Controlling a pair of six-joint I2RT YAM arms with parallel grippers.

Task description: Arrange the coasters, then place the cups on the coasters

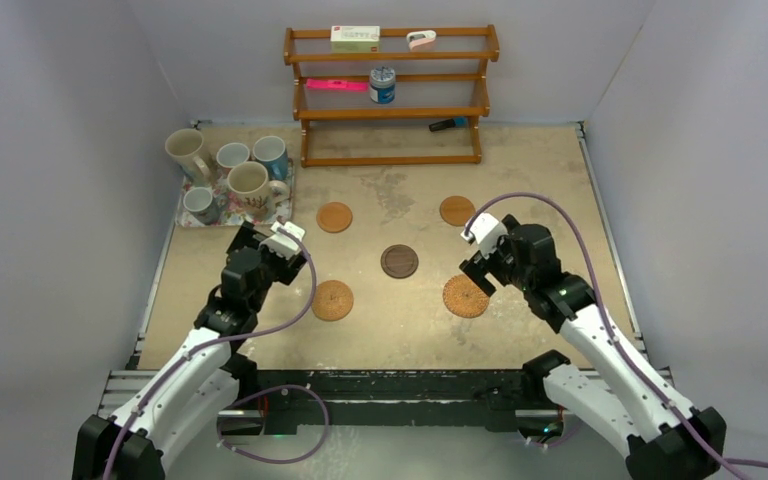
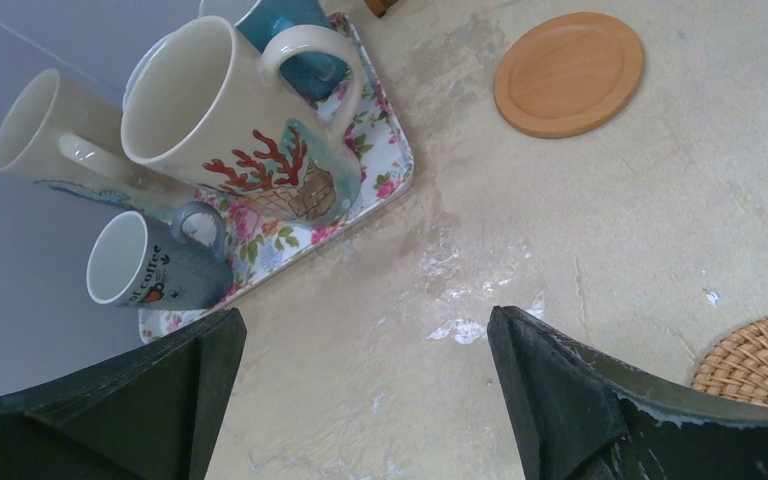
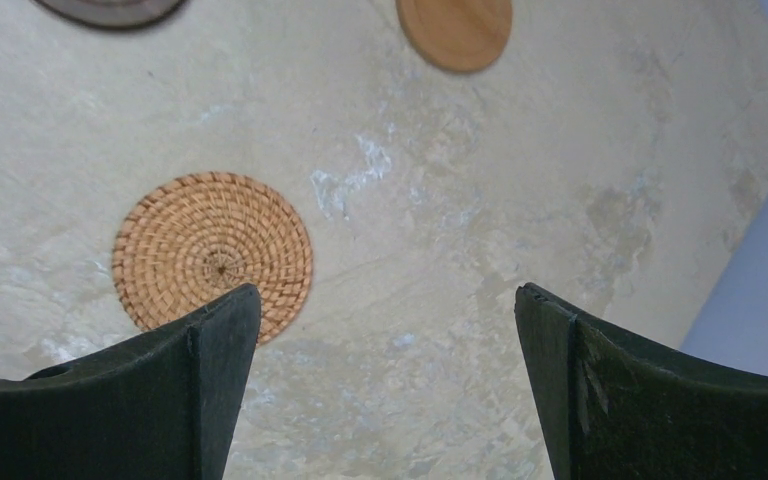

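Several cups crowd a floral tray (image 2: 385,185) at the table's back left. Among them are a coral-patterned mug (image 2: 250,150), a small grey cup (image 2: 165,270), a tall cream mug (image 1: 191,155) and a blue cup (image 1: 271,157). My left gripper (image 1: 272,256) hovers just in front of the tray, open and empty. Several round coasters lie bare: a dark one (image 1: 399,261) at the middle, plain wooden ones (image 1: 334,217) (image 1: 457,210) behind it, woven ones (image 1: 332,300) (image 3: 215,255) in front. Open and empty too, my right gripper (image 1: 490,266) hangs near the right woven coaster, partly covering it from above.
A wooden rack (image 1: 390,113) stands along the back wall, holding a box (image 1: 355,39), a jar (image 1: 382,85) and small items. Walls close in on both sides. Between the coasters the tabletop (image 1: 400,325) is clear.
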